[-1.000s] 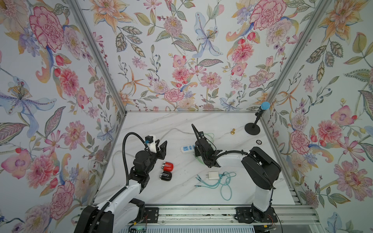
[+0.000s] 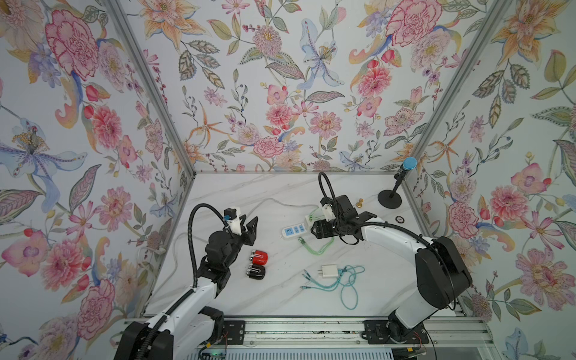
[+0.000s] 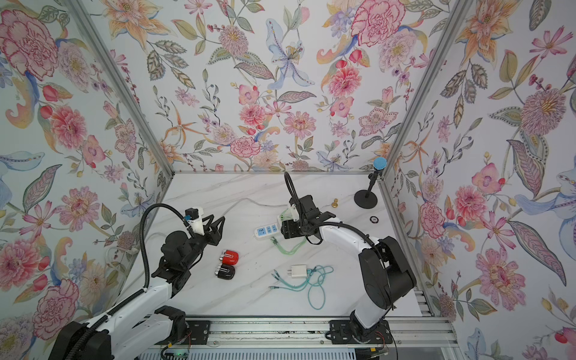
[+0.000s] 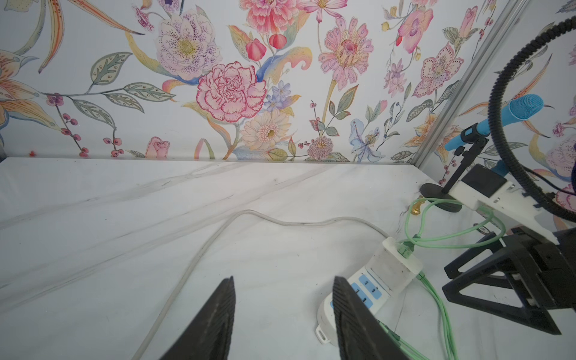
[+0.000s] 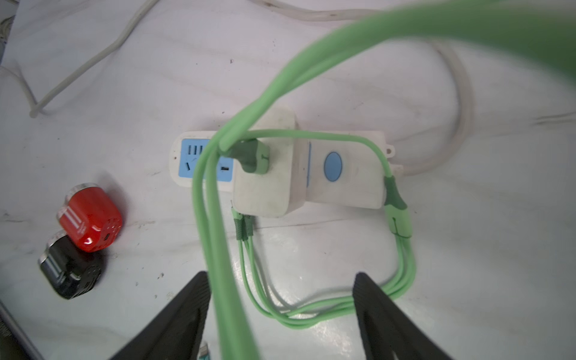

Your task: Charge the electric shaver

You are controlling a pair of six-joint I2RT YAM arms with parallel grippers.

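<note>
Two small shavers, one red (image 5: pixel 93 217) and one black (image 5: pixel 70 268), lie side by side left of the power strip (image 5: pixel 346 174). On the strip sits a white adapter (image 5: pixel 264 190) with a green plug (image 5: pixel 256 157) in its face. The green cable (image 5: pixel 207 198) rises close past the right wrist camera; its split tips (image 5: pixel 243 225) lie beside the adapter. My right gripper is open above the near side of the strip, nothing between its fingers. My left gripper is open and empty, beyond the shavers.
A second white adapter (image 2: pixel 329 271) with a teal cable (image 2: pixel 348 288) lies near the front. A blue-headed microphone (image 2: pixel 393 195) stands at the back right, near a gold object (image 2: pixel 359 202). The strip's cord (image 4: pixel 198 258) runs leftward; the back left is clear.
My right arm has swung rightward, its gripper lifting and turning away from the strip, so more of the strip and green cable shows. The left arm and both shavers stay put.
</note>
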